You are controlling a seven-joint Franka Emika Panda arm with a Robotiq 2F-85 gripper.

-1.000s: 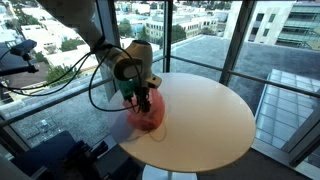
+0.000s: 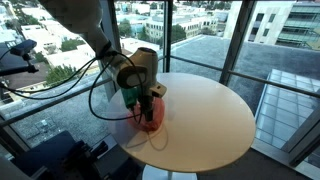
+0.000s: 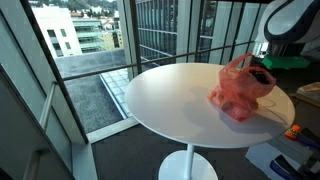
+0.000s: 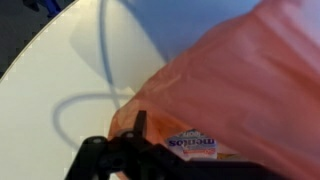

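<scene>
A translucent red plastic bag (image 2: 152, 120) stands upright on the left part of the round white table. In exterior view 2 the same bag (image 3: 236, 98) is near the table's right edge, its top loosely bunched. My gripper (image 2: 146, 106) is down at the bag's upper part, and the plastic partly hides its fingertips. In the wrist view the red plastic (image 4: 240, 75) spreads across the right side, close to the camera. A packet with printed lettering (image 4: 192, 142) shows at the bag just beyond my fingers. My gripper is open; no grip on the plastic shows.
The table's middle and far side are bare in exterior view 2, with clear white surface (image 3: 165, 92) there. Large windows (image 2: 200, 55) surround the table. A black cable (image 2: 92, 85) loops beside the arm.
My gripper has shifted slightly to the right and tilted a little at the bag. The bag's top has changed shape a little, while its base stays about where it was.
</scene>
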